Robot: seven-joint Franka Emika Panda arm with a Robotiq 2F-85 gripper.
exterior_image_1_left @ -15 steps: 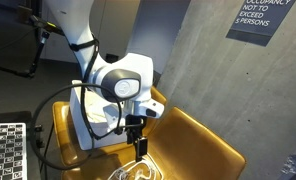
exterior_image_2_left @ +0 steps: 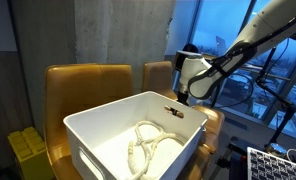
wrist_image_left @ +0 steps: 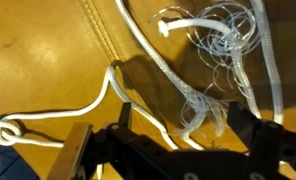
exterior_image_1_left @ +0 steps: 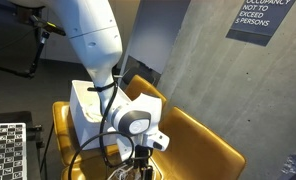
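White rope [wrist_image_left: 158, 55] with a frayed, tangled end [wrist_image_left: 226, 38] lies on the tan leather seat [wrist_image_left: 48, 60] beneath my gripper. In the wrist view my gripper is open, its dark fingers at the left and right of the lower half. A frayed clump [wrist_image_left: 200, 108] and strands of rope pass across the space between them; nothing is gripped. A thinner white cord ends in a knot [wrist_image_left: 6, 130] at the left. In exterior view 1, my gripper [exterior_image_1_left: 138, 168] hangs low over the rope [exterior_image_1_left: 121, 174], near the bottom edge.
A white box [exterior_image_2_left: 138, 120] stands beside the working seat, with a coiled rope [exterior_image_2_left: 143, 150] inside it. Chair backs [exterior_image_1_left: 193, 140] rise behind the arm. A checkered board [exterior_image_1_left: 6, 150] is at the left edge.
My arm has come down toward the seat, so the gripper is now lower, close to the rope. The rope looks about where it was.
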